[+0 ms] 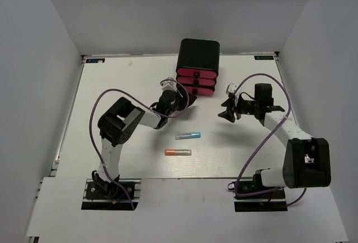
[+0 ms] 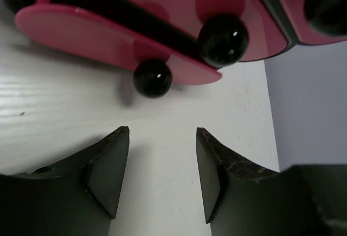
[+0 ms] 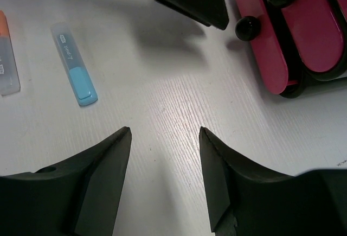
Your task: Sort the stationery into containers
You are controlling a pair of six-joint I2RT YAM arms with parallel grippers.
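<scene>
The black cabinet (image 1: 199, 53) with pink drawer fronts stands at the back of the table. Its bottom drawer (image 2: 70, 32) is out by a small gap; the bottom knob (image 2: 153, 78) is free. My left gripper is open in front of that knob, with nothing between its fingers. A clear case with a blue end (image 1: 188, 135) lies mid-table, and nearer the front edge is one with an orange end (image 1: 178, 152). To the right, my right gripper stands open and empty over bare table.
The middle drawer (image 1: 196, 81) and its knob sit just above the bottom one. Grey walls (image 1: 319, 58) border the table. Purple cables (image 1: 92, 123) loop from both arms. The table is bare at left and around the right gripper.
</scene>
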